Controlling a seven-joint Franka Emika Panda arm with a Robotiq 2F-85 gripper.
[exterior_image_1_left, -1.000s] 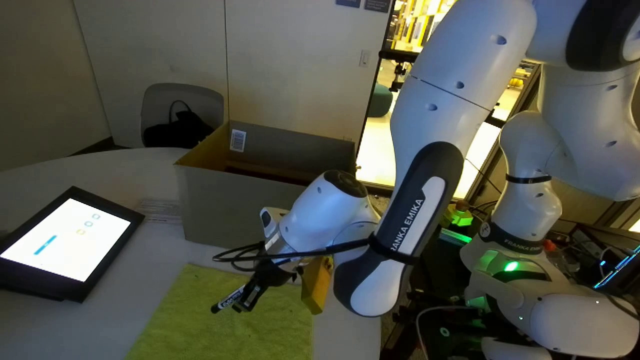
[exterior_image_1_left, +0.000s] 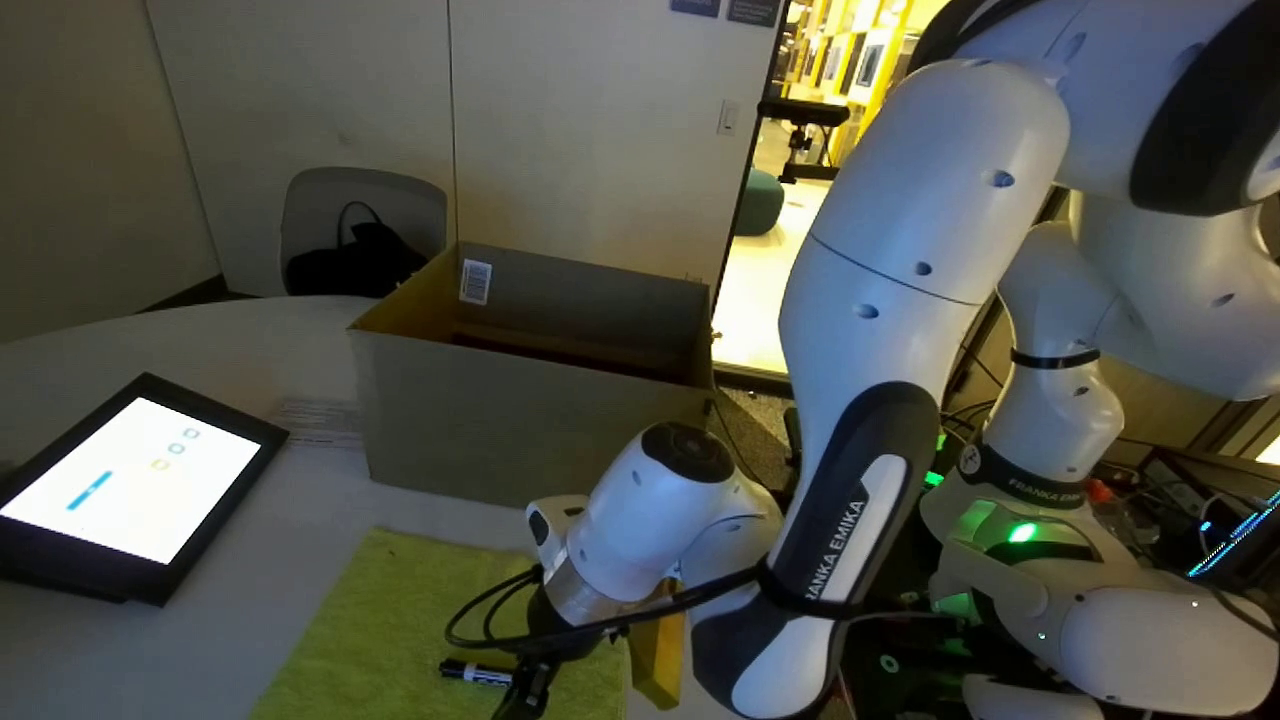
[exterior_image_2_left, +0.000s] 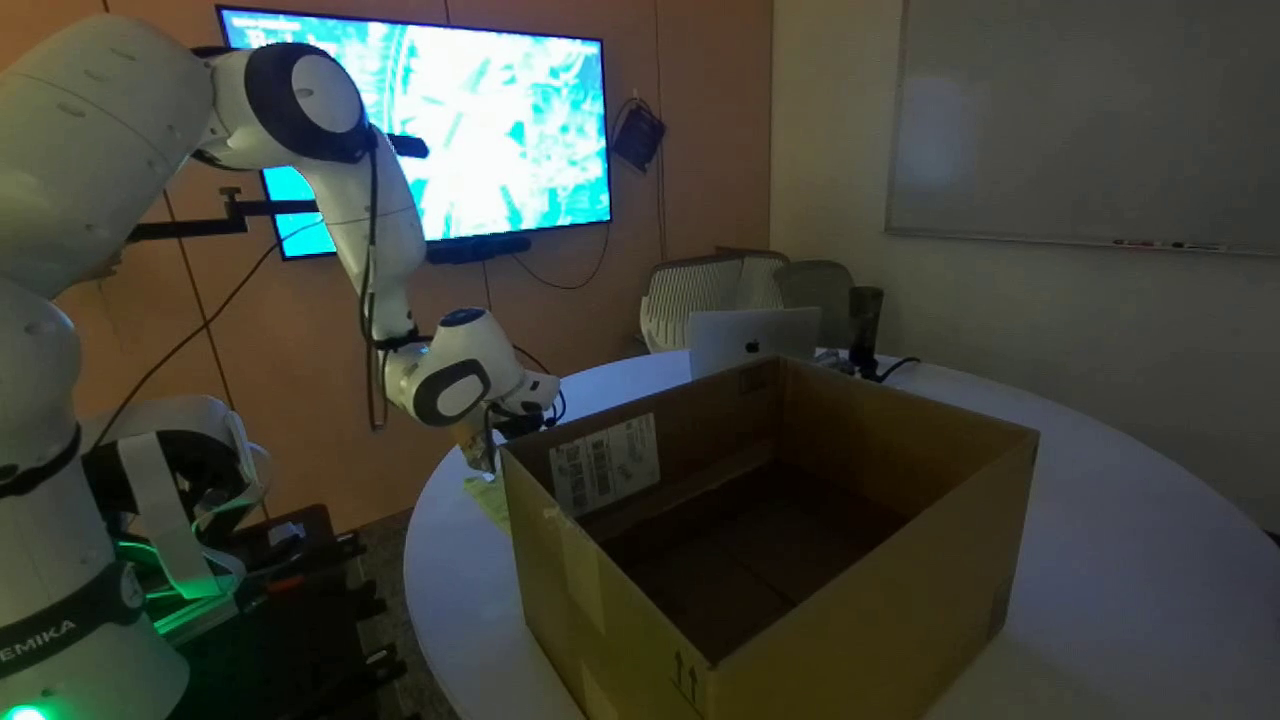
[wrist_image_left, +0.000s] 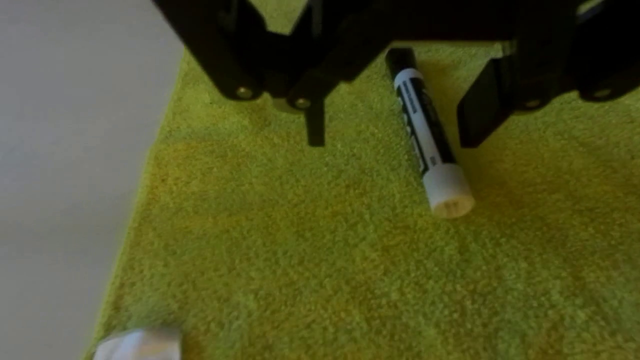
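Observation:
A black-and-white marker (exterior_image_1_left: 476, 673) rests on the yellow-green towel (exterior_image_1_left: 360, 624), lying nearly level in exterior view 1. My gripper (exterior_image_1_left: 523, 691) is low over the towel at the marker's right end. In the wrist view the gripper is open, and the marker (wrist_image_left: 424, 123) lies between its fingers, closer to the right finger (wrist_image_left: 480, 108). Gaps of towel show on both sides of it, so neither finger appears to grip it. From exterior view 2 the fingertips are mostly hidden behind the box.
A large open cardboard box (exterior_image_1_left: 540, 420) stands behind the towel, its visible floor (exterior_image_2_left: 768, 540) bare. To the left sits a tablet-like screen (exterior_image_1_left: 144, 474). Some small white object (wrist_image_left: 141, 346) lies at the towel's edge. A laptop (exterior_image_2_left: 750, 338) is beyond the box.
My arm has come down toward the towel. The marker, earlier held tilted above the towel at the fingers, now lies on the cloth with the fingers parted around it.

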